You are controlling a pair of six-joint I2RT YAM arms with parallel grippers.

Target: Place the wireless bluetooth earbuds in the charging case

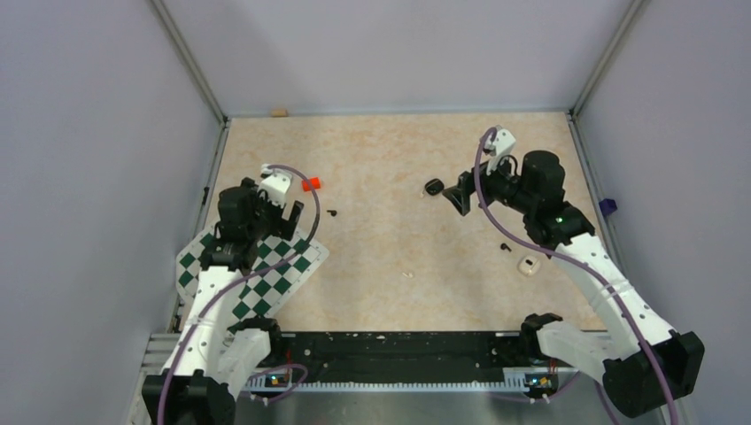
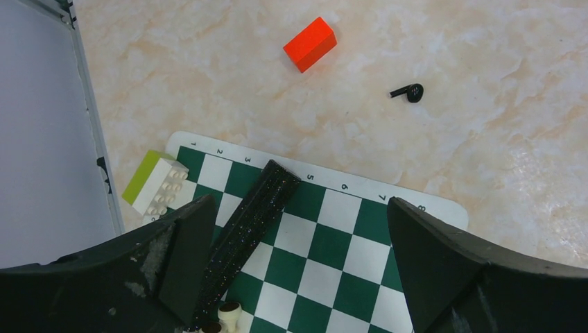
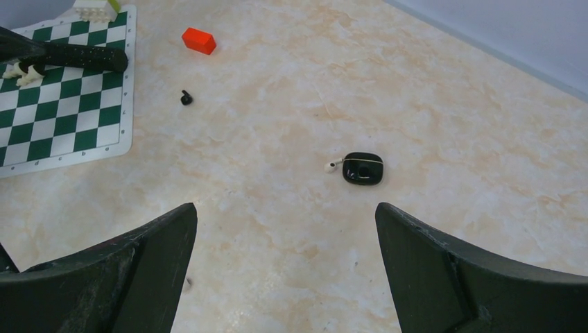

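A black earbud lies on the table right of the checkerboard, also in the right wrist view [image 3: 186, 98]. A second black earbud [image 1: 505, 247] is near the right arm, beside a white case [image 1: 529, 266]. A black rounded case [image 3: 362, 168] lies at centre right, a white earbud [image 3: 331, 166] touching its left side. A small white piece [image 1: 407, 274] lies on the lower middle table. My left gripper is open above the checkerboard, empty. My right gripper is open over the table, empty, short of the black case.
The checkerboard [image 2: 326, 291] holds a black bar [image 2: 256, 215], a green-white brick [image 2: 156, 180] and chess pieces. A red block [image 2: 309, 43] lies behind it. A purple object [image 1: 607, 206] is at the right edge. The middle of the table is mostly clear.
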